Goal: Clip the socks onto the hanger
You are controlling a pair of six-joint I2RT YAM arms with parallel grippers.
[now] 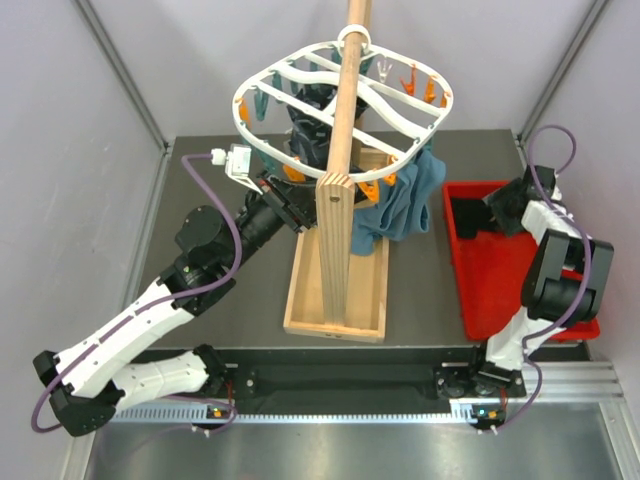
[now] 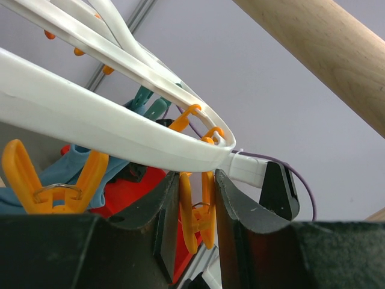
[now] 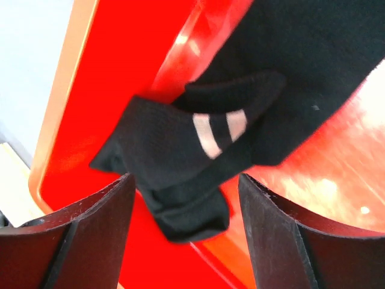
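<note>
The white oval hanger [image 1: 420, 125] hangs from a wooden stand, with orange and green clips round its rim. A blue cloth sock [image 1: 405, 205] and a dark patterned one [image 1: 312, 135] hang from it. My left gripper is at the rim, shut on an orange clip [image 2: 187, 223]; no sock shows in that clip. In the red tray [image 1: 500, 300] lie black socks [image 1: 466, 216], one with two white stripes [image 3: 171, 141]. Over the striped sock, my right gripper stands open, its fingers apart and nothing gripped.
The stand's wooden post [image 1: 335, 250] and base [image 1: 305, 320] occupy the middle of the table. Another orange clip [image 2: 54, 186] hangs near my left gripper. The grey table [image 1: 420, 300] between base and tray is clear.
</note>
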